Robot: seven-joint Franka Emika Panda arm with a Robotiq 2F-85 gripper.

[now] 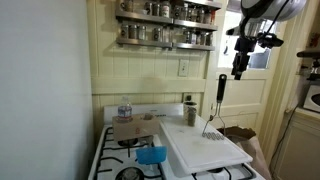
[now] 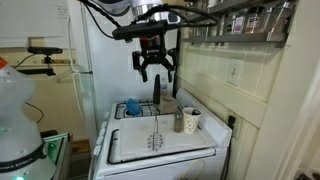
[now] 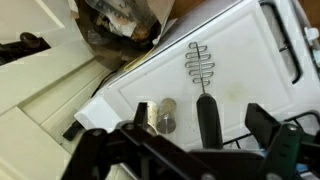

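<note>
A utensil with a black handle (image 1: 221, 88) and a coiled wire head (image 3: 201, 66) stands upright, wire end down, on the white board (image 1: 200, 150) over the stove. My gripper (image 2: 157, 76) is open, its fingers apart and nothing held. In exterior view 2 the handle's top shows near the level of the fingertips, between them. Exterior view 1 puts the gripper (image 1: 239, 73) up and to the right of the handle, with a gap. From the wrist view, the handle (image 3: 209, 122) lies between the two fingers, closer to the right one.
Two canisters, one metal (image 2: 178, 121) and one patterned (image 2: 191, 120), stand at the board's back. Left of the board are a blue item (image 1: 151, 155) and a bottle (image 1: 125, 108). Spice shelves (image 1: 165, 22) line the wall. A paper bag (image 3: 125, 35) sits beside the stove.
</note>
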